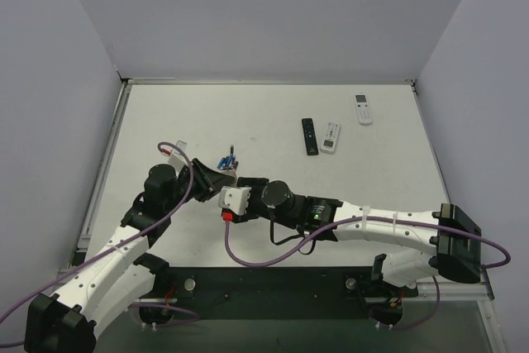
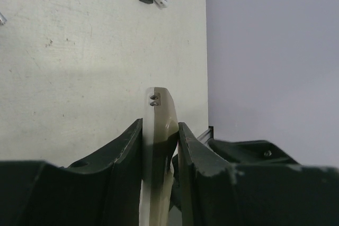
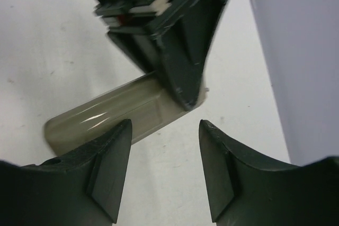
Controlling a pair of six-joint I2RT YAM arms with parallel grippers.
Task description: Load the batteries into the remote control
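A pale remote (image 2: 158, 112) stands end-up between the shut fingers of my left gripper. In the right wrist view the same remote (image 3: 85, 125) lies slantwise, blurred, with the dark left gripper on its far end. My right gripper faces it from close by, fingers apart and nothing clearly held between them. Small blue and metallic batteries (image 1: 225, 162) lie on the table just behind the grippers in the top view. The remote's battery compartment cannot be made out.
A black remote (image 1: 309, 135) and a white remote (image 1: 330, 137) lie at the back centre-right, another white one (image 1: 363, 109) farther back. The white table (image 1: 248, 113) is otherwise mostly clear, with grey walls round it.
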